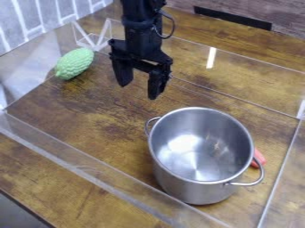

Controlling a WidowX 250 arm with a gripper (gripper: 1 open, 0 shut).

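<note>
My black gripper [139, 75] hangs over the upper middle of the wooden table, open, its two fingers apart and nothing seen between them. A green bumpy object [74, 63] lies to its left, apart from it. A large steel pot [201, 153] with two handles stands at the lower right, empty inside.
A red object [258, 160] is partly hidden behind the pot's right side. Clear plastic walls border the work area. The table [84, 134] is bare at the middle and front left. A white strip [211, 57] lies at the back.
</note>
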